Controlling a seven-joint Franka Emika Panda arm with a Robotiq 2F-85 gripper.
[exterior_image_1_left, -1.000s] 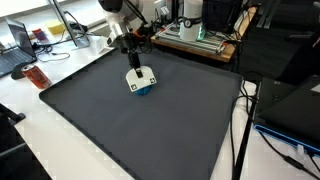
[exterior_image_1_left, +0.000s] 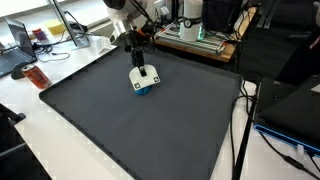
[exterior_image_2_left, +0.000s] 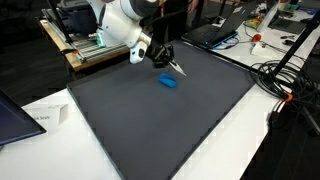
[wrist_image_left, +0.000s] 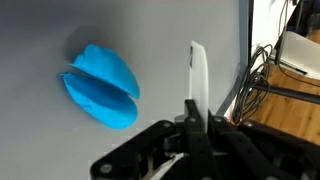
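A thin white piece (wrist_image_left: 199, 75) stands nearly edge-on in the wrist view, its lower end between the fingers of my gripper. The gripper is shut on it. In exterior view 1 the same white piece (exterior_image_1_left: 147, 80) shows its face, with small dark marks near its edge, hanging just in front of the arm. A blue object (wrist_image_left: 104, 85) with two lobes lies on the dark board (exterior_image_2_left: 150, 125), apart from the gripper. Seen from exterior view 1, the white piece partly covers the blue object (exterior_image_1_left: 144, 91). Exterior view 2 shows the blue object (exterior_image_2_left: 168, 82) beside the held piece.
Most of the dark board is bare, especially toward exterior view 1's camera. An orange-red can (exterior_image_1_left: 37, 76) stands off the board's left edge. Black cables (exterior_image_2_left: 275, 80) lie beyond the board in exterior view 2.
In exterior view 1 the white piece still faces the camera as before, at about the same place. The arm has shifted slightly with it. The blue object looks unmoved.
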